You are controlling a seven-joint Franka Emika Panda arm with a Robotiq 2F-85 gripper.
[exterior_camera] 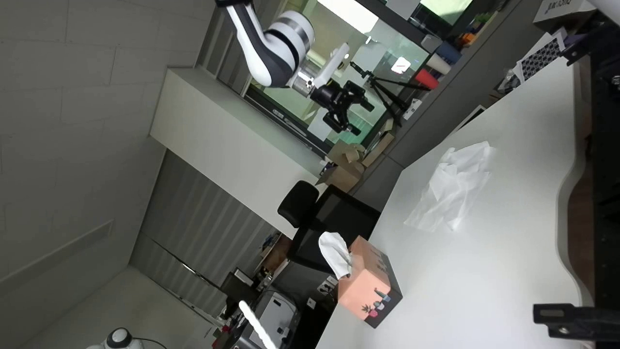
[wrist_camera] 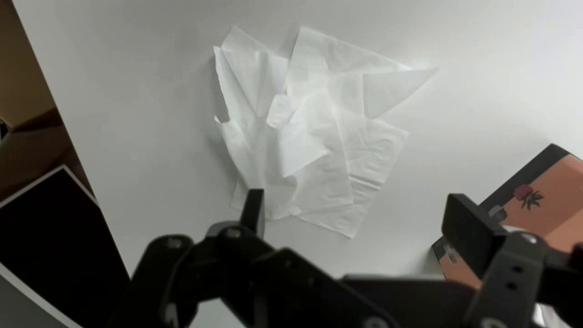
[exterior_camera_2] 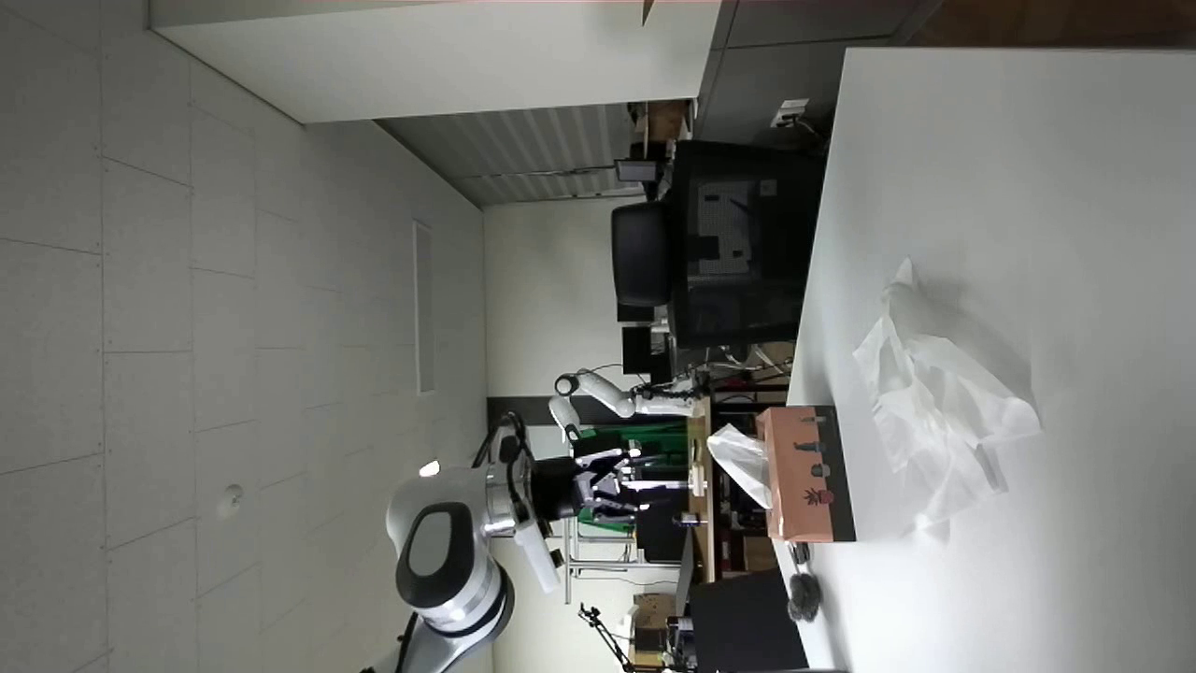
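Crumpled white tissues (exterior_camera: 453, 183) lie spread on the white table (exterior_camera: 488, 261). In the wrist view these tissues (wrist_camera: 322, 136) fill the middle, their folds overlapping. A peach and dark grey tissue box (exterior_camera: 372, 279) stands on the table beside them, a white tissue (exterior_camera: 335, 253) poking from its top. Part of that box (wrist_camera: 552, 197) shows at the wrist view's right edge. My gripper (exterior_camera: 361, 119) hangs well above the table, clear of both. Its two fingers are wide apart in the wrist view, where the gripper is open and empty.
Bare tabletop surrounds the tissues. A black office chair (exterior_camera: 334, 221) is beyond the table's edge. A dark bracket (exterior_camera: 572, 321) juts over the opposite edge. In exterior view 2, a small dark fuzzy object (exterior_camera_2: 804, 596) is near the box.
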